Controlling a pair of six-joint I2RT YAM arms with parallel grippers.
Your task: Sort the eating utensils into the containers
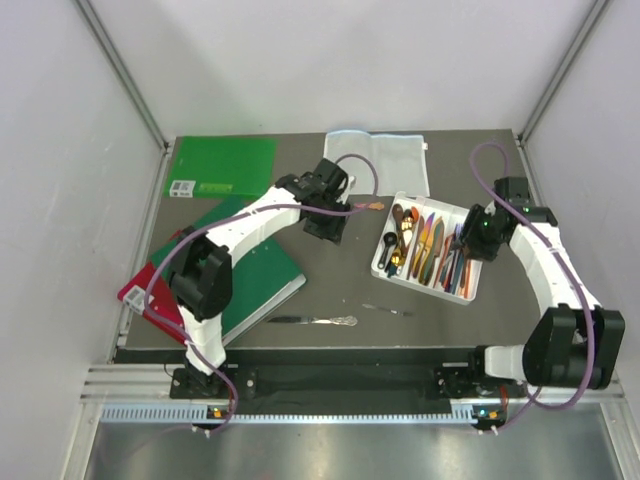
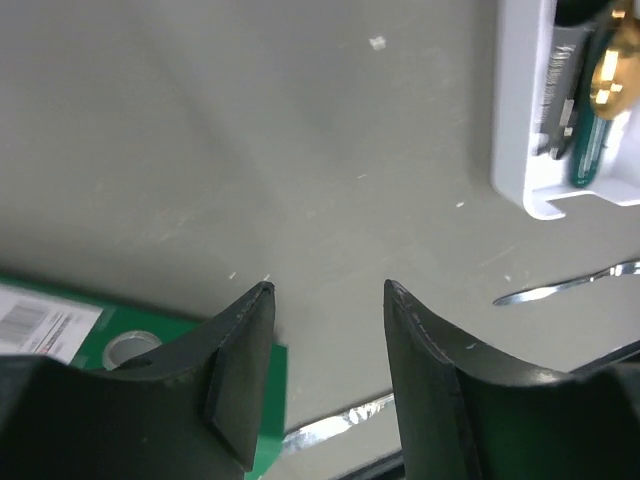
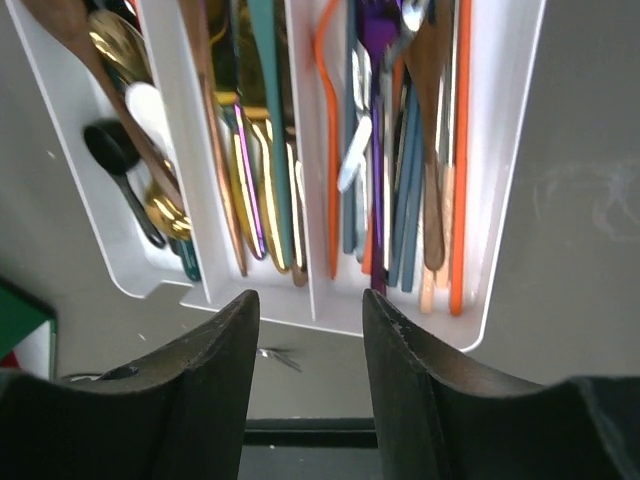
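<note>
A white divided tray (image 1: 390,276) holds spoons in its left section, knives in the middle and forks with other long pieces on the right. In the top view my right gripper (image 1: 485,232) is over the tray's right side; its fingers are apart and empty in the right wrist view. My left gripper stands open above bare table, left of the tray. An ornate silver knife (image 1: 335,321) lies near the table's front edge, with a small silver utensil (image 1: 388,310) to its right. Behind the left gripper shows part of an orange-pink utensil (image 1: 372,206).
Green and red binders (image 1: 262,275) cover the table's left side. Another green folder (image 1: 228,165) and a white zip pouch (image 1: 376,165) lie at the back. Between the binders and the tray the table is mostly clear.
</note>
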